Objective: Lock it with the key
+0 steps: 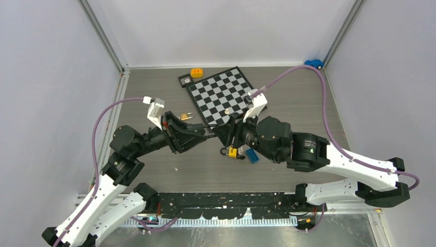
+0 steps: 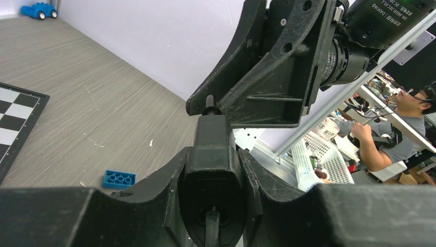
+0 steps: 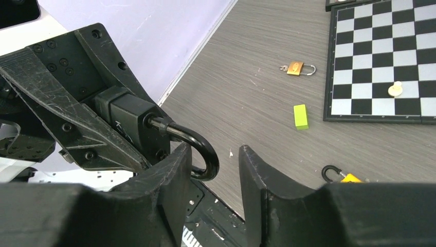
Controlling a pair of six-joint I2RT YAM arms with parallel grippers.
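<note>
In mid-air at the centre, my left gripper (image 1: 203, 131) is shut on a large black padlock (image 3: 126, 123), its U shackle pointing toward my right gripper. My right gripper's fingers stand apart at the end of the shackle, which shows between or just in front of them in the right wrist view; whether they touch it is unclear. In the left wrist view the padlock body (image 2: 211, 170) hides most of the shackle. I cannot make out a key in the held padlock.
Below lie a brass padlock (image 3: 295, 68), a yellow padlock (image 1: 232, 153), a green block (image 3: 300, 117), a blue brick (image 1: 252, 156) and a chessboard (image 1: 216, 92). A blue toy car (image 1: 313, 64) sits at the back right. The front floor is mostly clear.
</note>
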